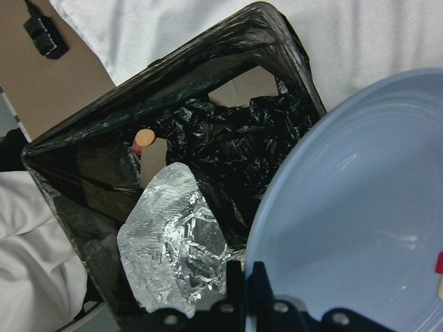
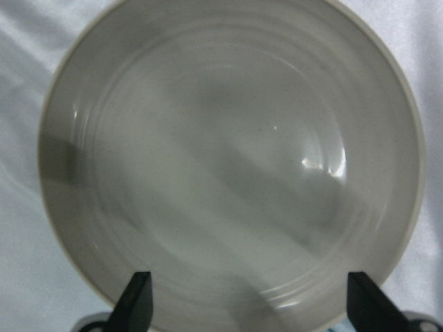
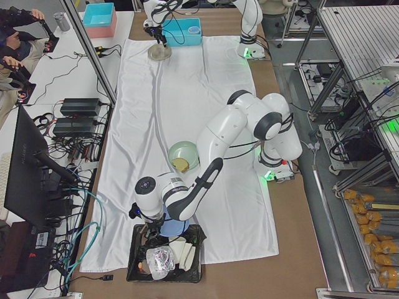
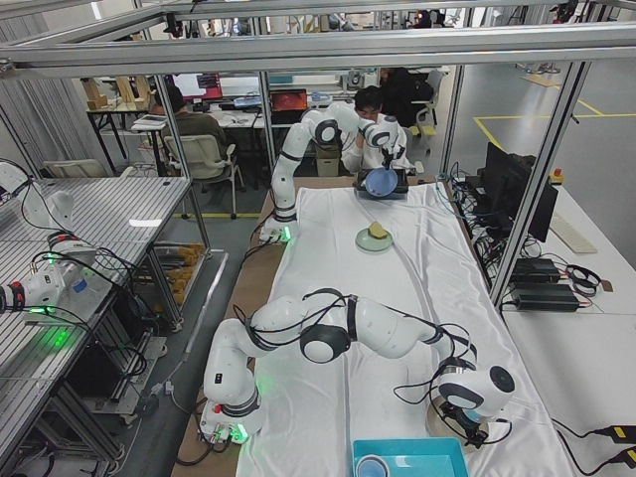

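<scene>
My left gripper is shut on a blue plate [image 1: 346,207], held by its rim over a black lined bin [image 1: 166,79] with crumpled foil and other items inside. A green plate [image 3: 184,149] with a yellow item [image 3: 180,164] lies on the white cloth. My right gripper stands open above a grey plate [image 2: 228,166], its fingertips at either side of the near part of the plate in the right wrist view.
A cyan bin [image 4: 407,457] with a cup [image 4: 373,469] stands beside the grey plate. The middle of the cloth [image 3: 174,93] is mostly clear. A monitor and cables line the side table.
</scene>
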